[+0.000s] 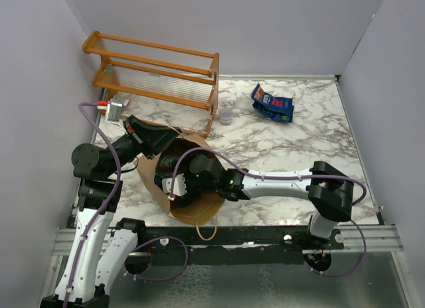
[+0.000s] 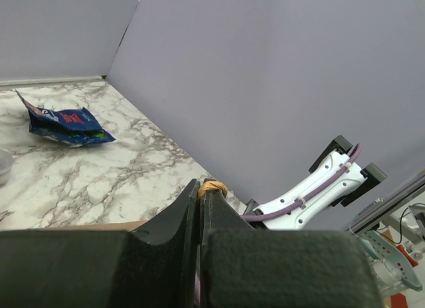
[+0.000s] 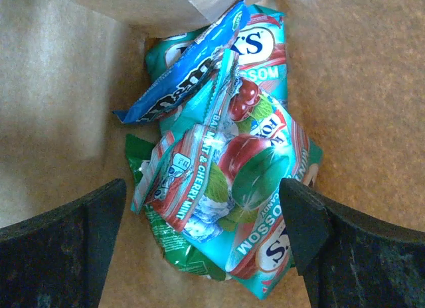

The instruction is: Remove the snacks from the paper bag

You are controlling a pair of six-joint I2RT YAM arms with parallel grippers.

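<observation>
The brown paper bag [image 1: 153, 188] stands at the table's front, its mouth upward. My left gripper [image 1: 159, 137] is shut on the bag's cord handle [image 2: 214, 186] above the back rim. My right gripper is open inside the bag, fingers either side of a teal Fox's candy packet [image 3: 249, 178]. Beneath that lie another teal packet [image 3: 259, 36] and a green packet [image 3: 186, 255]; a blue packet [image 3: 179, 76] lies across the top left.
A blue snack packet [image 1: 272, 109] lies on the marble table at the back right, beside a clear cup [image 1: 225, 117]. A wooden rack [image 1: 153, 85] stands at the back left. The right side of the table is mostly clear.
</observation>
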